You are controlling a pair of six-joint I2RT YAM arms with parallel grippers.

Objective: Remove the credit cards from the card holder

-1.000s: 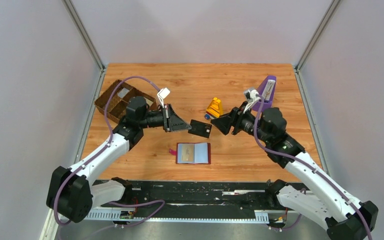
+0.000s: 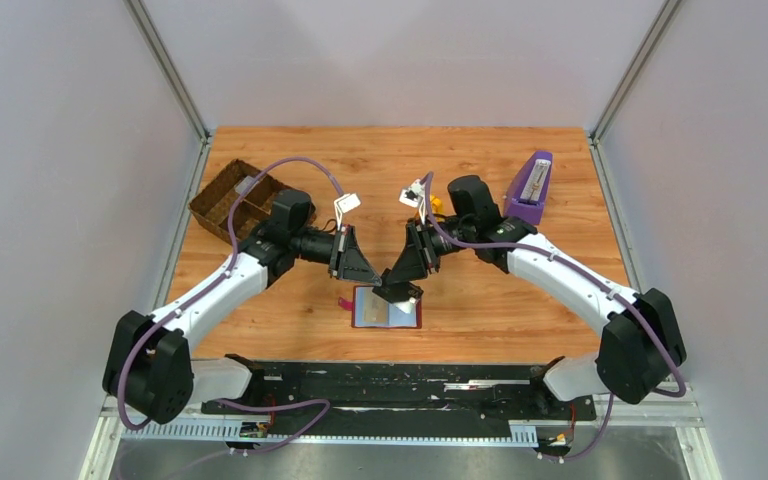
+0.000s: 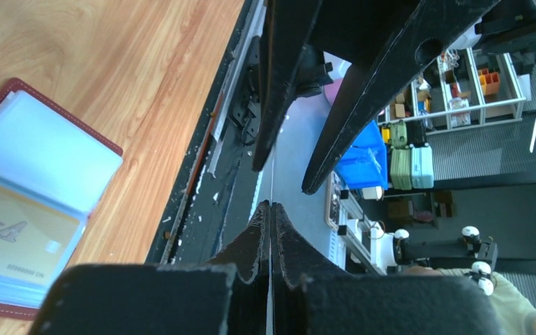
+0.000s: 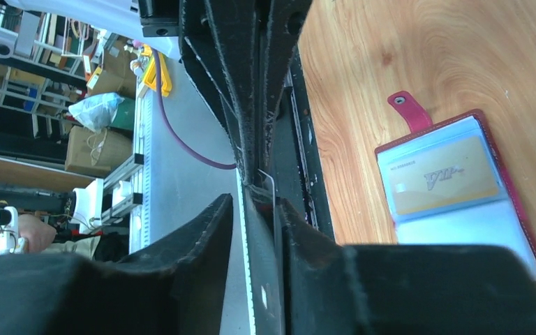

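A thin black card (image 2: pixel 398 292) hangs above the open card holder (image 2: pixel 418 311), with my left gripper (image 2: pixel 377 281) shut on it. Seen edge-on in the left wrist view, the card (image 3: pixel 273 174) is just a fine line between the right gripper's fingers (image 3: pixel 329 150). My right gripper is part open, its fingers on either side of the card (image 4: pixel 262 269), with a gap showing. A gold VIP card (image 4: pixel 441 176) sits in a clear sleeve of the red holder, which lies flat on the table.
At the back left stands a brown divided box (image 2: pixel 205 208). A purple container (image 2: pixel 528 212) is at the back right. Mostly behind the right arm, a yellow object (image 2: pixel 436 205) shows. Bare wood lies around the holder.
My right gripper has come left from well apart to the card, beside the left gripper. The left gripper has shifted slightly right and toward the holder, carrying the card, which has turned.
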